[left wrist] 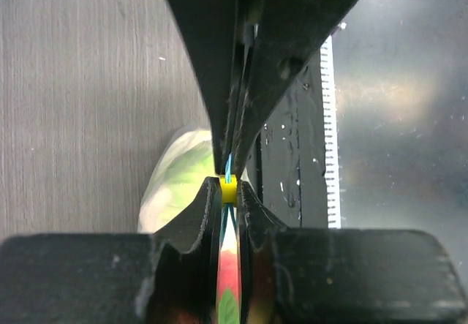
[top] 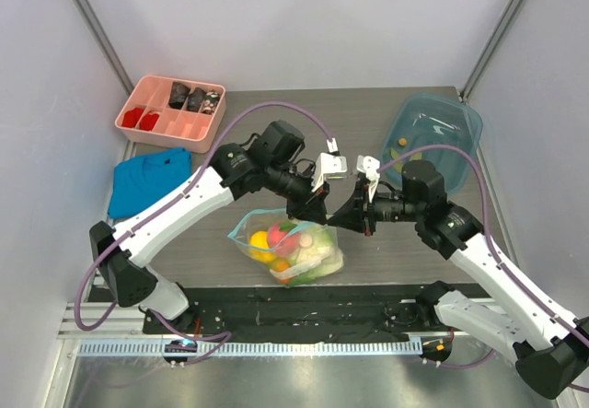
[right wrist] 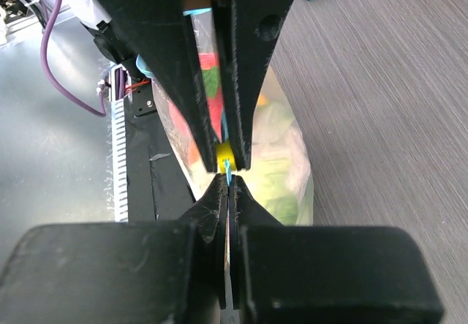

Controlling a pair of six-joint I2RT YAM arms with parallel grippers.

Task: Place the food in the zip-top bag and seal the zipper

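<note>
A clear zip bag [top: 294,259] with blue-edged top holds colourful food, yellow, red, orange and pale green, at the table's front middle. Its yellow zipper slider [left wrist: 228,191] sits between the fingertips of both grippers, which meet tip to tip above the bag. My left gripper [top: 315,215] is shut on the slider in the left wrist view. My right gripper [top: 338,218] is shut at the blue zipper strip [right wrist: 227,164] beside the slider, as the right wrist view shows.
A pink divided bin [top: 170,132] stands at back left, above a folded blue cloth [top: 147,182]. A teal tub [top: 442,127] stands at back right. Bare table lies behind the bag.
</note>
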